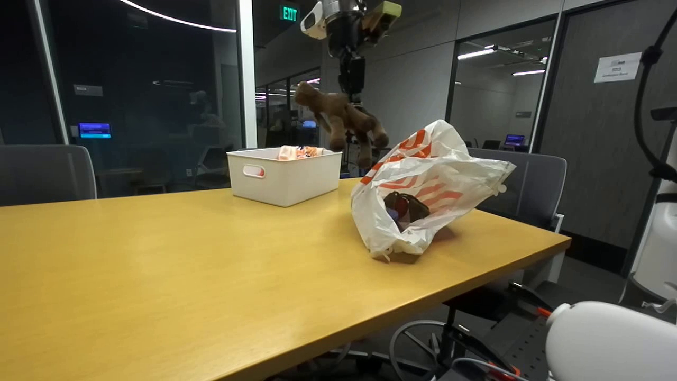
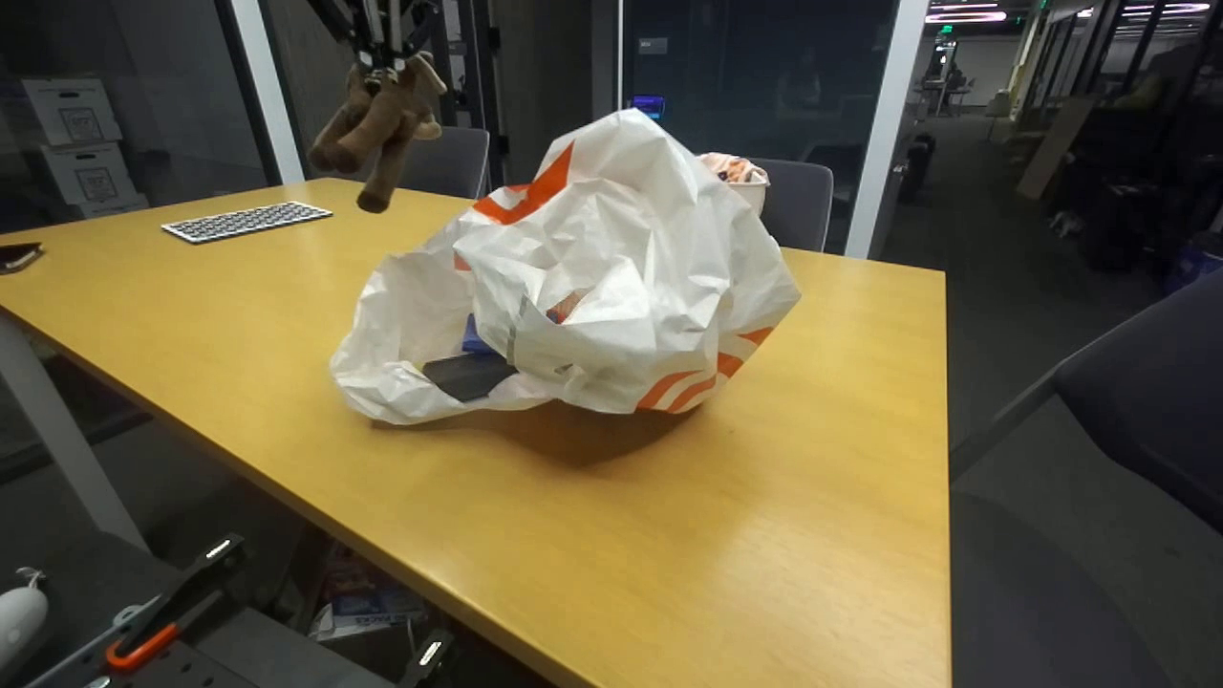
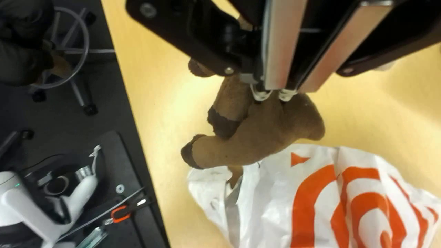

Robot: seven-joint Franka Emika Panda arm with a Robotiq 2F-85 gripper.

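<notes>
A brown plush animal (image 1: 339,113) hangs in the air with my gripper shut on its body. Its dark-tipped legs (image 3: 192,152) dangle downward in the wrist view. In exterior view 2 the plush (image 2: 384,120) is clear of the table, left of the bag. A white plastic bag (image 1: 431,190) with orange markings slumps on the table, its mouth open toward exterior view 1. Dark items (image 1: 406,208) show inside the bag. Toward the far side stands a white bin (image 1: 285,178) holding a patterned cloth (image 1: 298,152).
On the table lie a keyboard (image 2: 246,220) and a dark flat object (image 2: 18,257) at its edge. Chairs (image 1: 44,174) surround the table. The table's near left part (image 1: 139,273) is bare in exterior view 1.
</notes>
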